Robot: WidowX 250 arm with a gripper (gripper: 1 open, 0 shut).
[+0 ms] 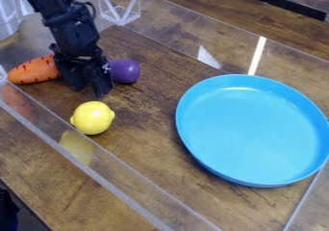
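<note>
The black gripper (85, 73) is low over the wooden table at the upper left, between an orange carrot (33, 69) and a purple object (126, 70), which it partly hides. Its fingers appear apart, though dark and hard to make out. A yellow lemon-like ball (92, 117) lies just below the gripper, in front of it.
A large blue plate (251, 131) fills the right half of the table. Bare wood (167, 42) lies at the top and along the bottom. Clear strips, apparently transparent walls or edges, run diagonally across the view.
</note>
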